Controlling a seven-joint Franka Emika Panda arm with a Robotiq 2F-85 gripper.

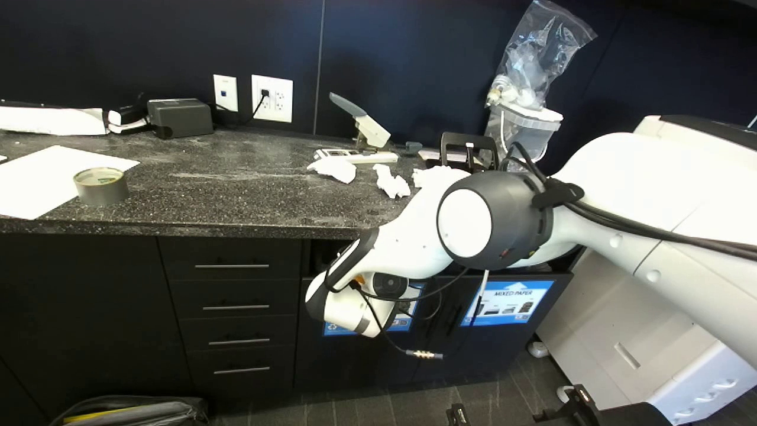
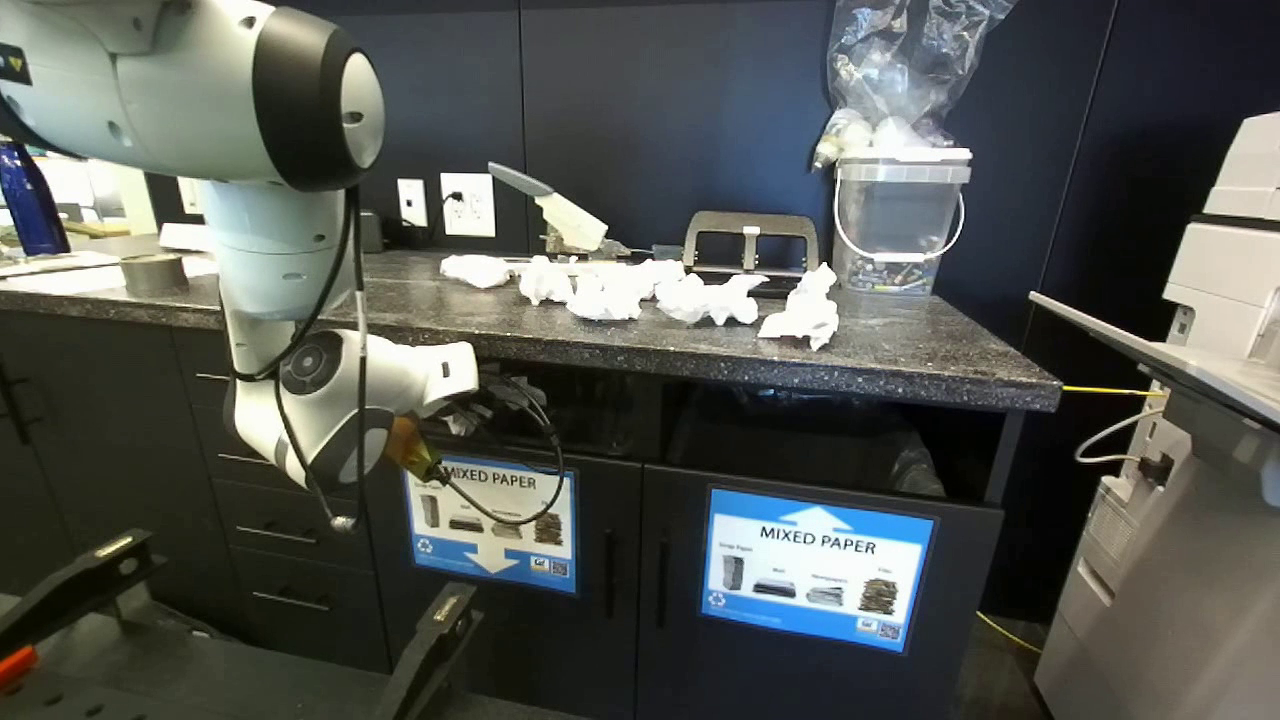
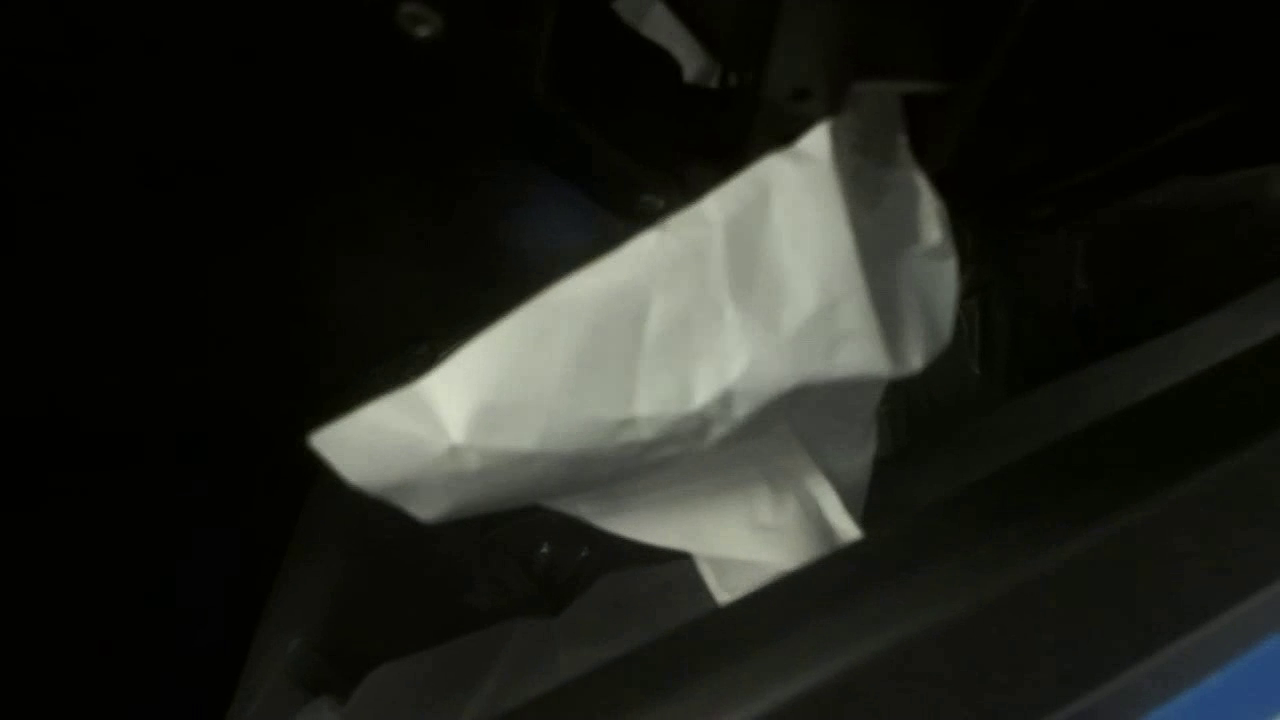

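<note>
A crumpled sheet of white paper (image 3: 672, 324) fills the middle of the dark wrist view, its upper end meeting the shadowed fingers. My gripper (image 2: 482, 410) reaches into the dark opening of the left bin cabinet, above its MIXED PAPER sign (image 2: 492, 522). It appears shut on the paper, though the fingertips themselves are lost in darkness. From exterior view 1, the arm's wrist hides the gripper. Several crumpled white papers (image 2: 606, 294) lie on the dark countertop (image 2: 864, 336).
The cabinet's front edge (image 3: 1020, 444) runs close below the paper in the wrist view. A heavy-duty stapler (image 2: 570, 222), a hole punch (image 2: 750, 234) and a clear bucket (image 2: 894, 222) stand at the back of the counter. The right bin opening (image 2: 768, 444) is unobstructed.
</note>
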